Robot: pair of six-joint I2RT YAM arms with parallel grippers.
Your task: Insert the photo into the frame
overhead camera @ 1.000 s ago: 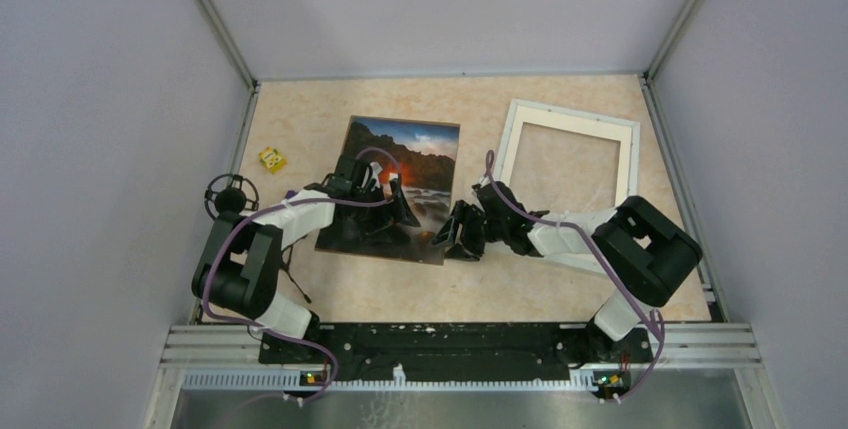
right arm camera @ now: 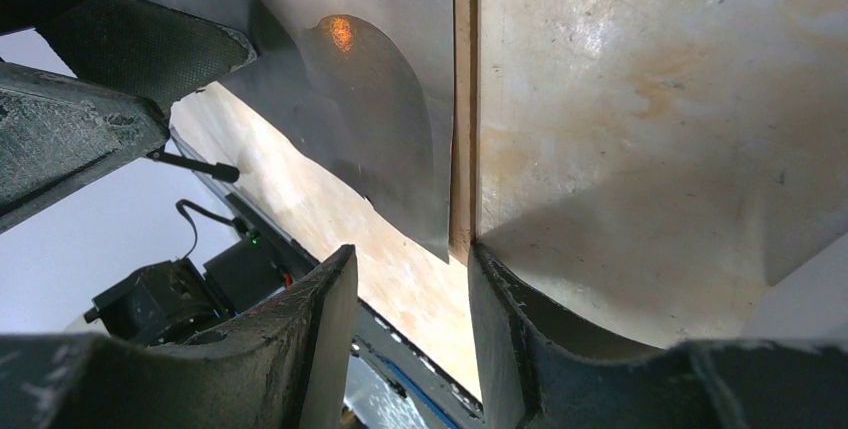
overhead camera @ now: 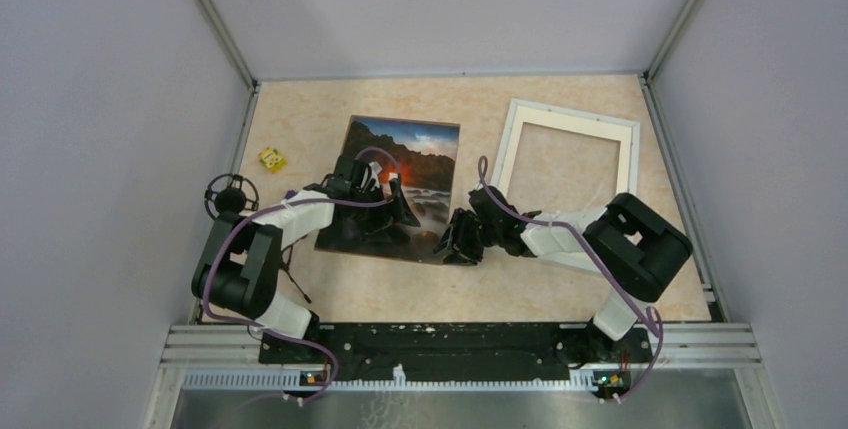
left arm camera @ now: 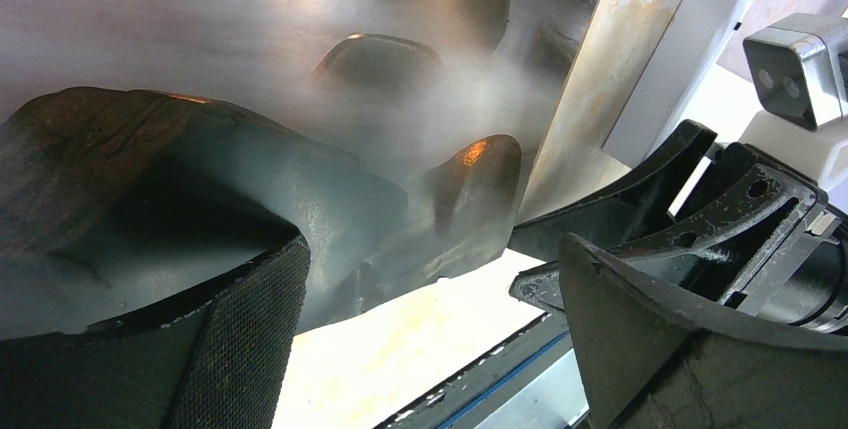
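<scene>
The photo [overhead camera: 415, 139], a sunset over rocks and water, lies on the table left of centre. To its right is the white frame [overhead camera: 572, 117], partly covered by my right arm. My left gripper [overhead camera: 402, 205] is over the photo's lower middle; in the left wrist view its fingers [left arm camera: 255, 339] stand wide apart with nothing gripped. By the photo's lower right corner, my right gripper [overhead camera: 452, 251] is partly open. The right wrist view shows that corner of the photo [right arm camera: 400, 139] between the fingertips, with a gap left; whether either touches it, I cannot tell.
A small yellow item [overhead camera: 271, 159] sits at the table's left. Both grippers are close together over the photo. The table [overhead camera: 400, 294] is bare in front of the photo, and a strip lies clear between photo and frame.
My right gripper has shifted slightly left onto the photo's lower right corner, and its fingers have come closer together. The left arm, photo and frame look unmoved.
</scene>
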